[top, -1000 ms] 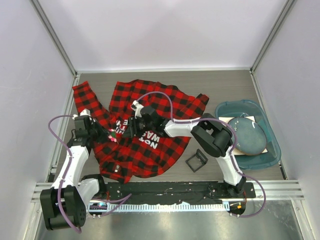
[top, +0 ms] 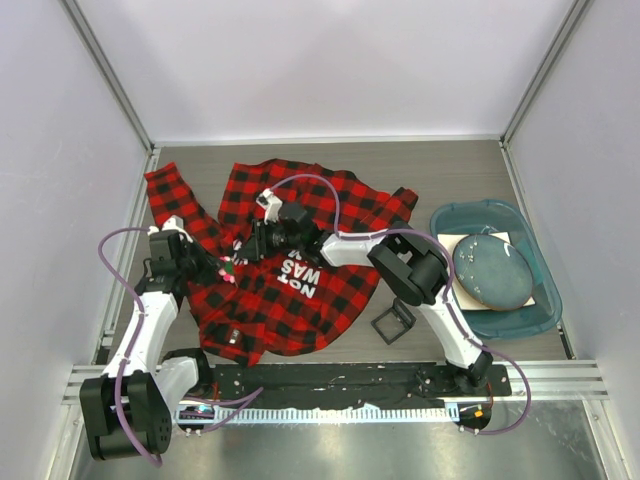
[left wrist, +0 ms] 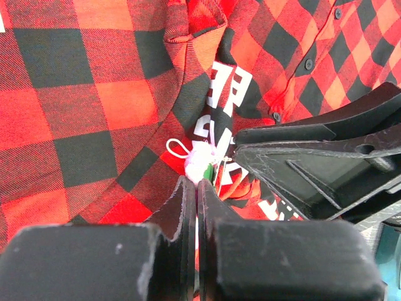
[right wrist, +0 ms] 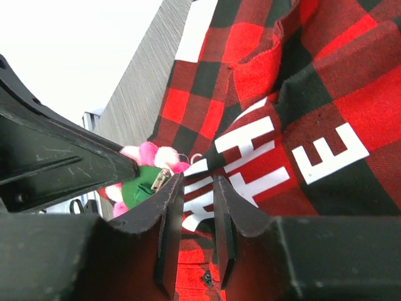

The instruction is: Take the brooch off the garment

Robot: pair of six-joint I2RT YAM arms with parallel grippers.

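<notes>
The brooch (top: 228, 270), pink, white and green, stands raised from the red and black checked garment (top: 265, 325). In the left wrist view the brooch (left wrist: 199, 160) is seen nearly edge-on at the tips of my left gripper, whose fingers are together on its edge. From the right wrist view, the brooch (right wrist: 147, 182) shows its green back and a metal clasp (right wrist: 161, 179) facing my right gripper. That gripper is partly open beside the clasp, with a narrow gap between its fingers; whether the tips touch the clasp is unclear.
At the right, a teal bin (top: 555, 300) holds a dark round object (top: 493, 272). A small black frame (top: 393, 321) lies on the grey table between garment and bin. Both grippers are very close together over the garment's white lettering (top: 298, 272).
Over the last second my right gripper has moved left, closer to the brooch, covering some of the lettering. My left arm and the garment look unchanged.
</notes>
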